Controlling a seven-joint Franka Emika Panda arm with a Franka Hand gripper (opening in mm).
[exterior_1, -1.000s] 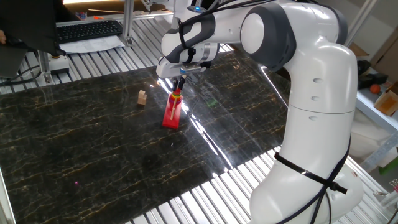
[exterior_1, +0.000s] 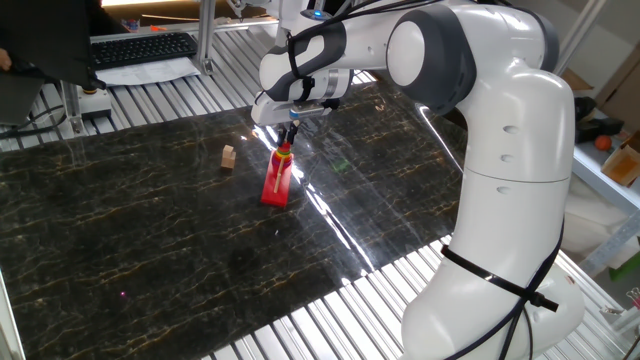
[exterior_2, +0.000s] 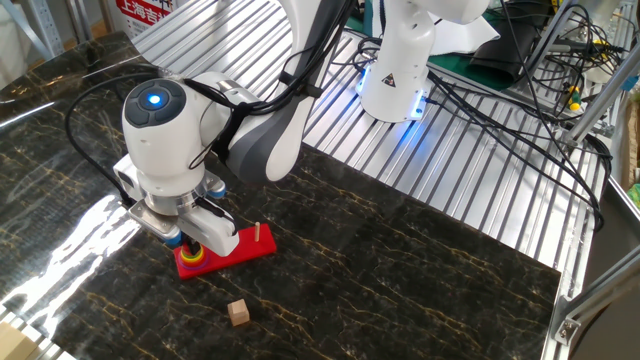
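Note:
A red board (exterior_1: 276, 190) lies on the dark marbled tabletop, with a bare wooden peg (exterior_2: 257, 232) standing near one end. At its other end is a small stack of coloured rings (exterior_2: 192, 257), the yellow one showing most clearly. My gripper (exterior_1: 287, 136) points down right over that stack, its dark fingertips at or just above the yellow ring. Whether the fingers are open, or grip a ring or the peg there, is too small and partly hidden to tell. In exterior view 2 the gripper's body covers most of the fingers.
A small wooden block (exterior_2: 238, 312) sits on the tabletop (exterior_1: 130, 240) a short way from the board. Wide stretches of the table are clear. A keyboard (exterior_1: 143, 48) lies on the slatted metal frame beyond it.

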